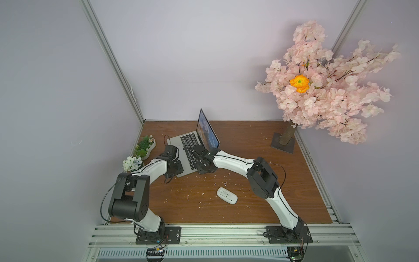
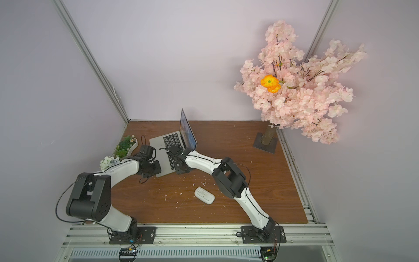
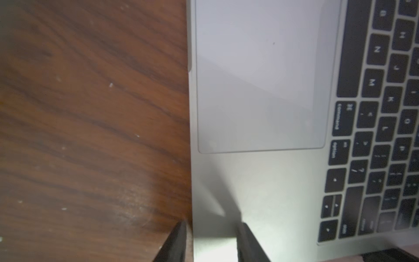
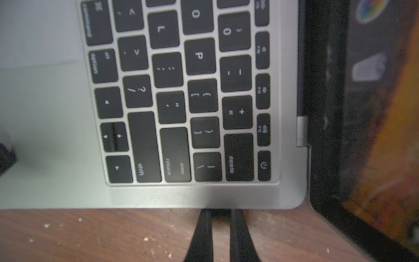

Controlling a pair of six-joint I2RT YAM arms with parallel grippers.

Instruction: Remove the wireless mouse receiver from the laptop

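An open silver laptop (image 1: 175, 142) stands on the brown table. Its small black receiver (image 4: 220, 212) sticks out from the side edge in the right wrist view, near the delete key. My right gripper has a dark finger on each side of that receiver and is shut on it; most of the receiver is hidden by the laptop's edge. In the left wrist view my left gripper is at the laptop's front corner, fingers apart. One finger is over the wood, the other over the palm rest; whether they press on the laptop, I cannot tell.
A white mouse (image 1: 227, 195) lies on the table in front of the laptop. Green potted plants (image 1: 144, 146) stand at the left, and a pink blossom tree (image 1: 314, 87) at the back right. Small pale specks litter the wood. The table's right side is clear except for the blossom tree at the back.
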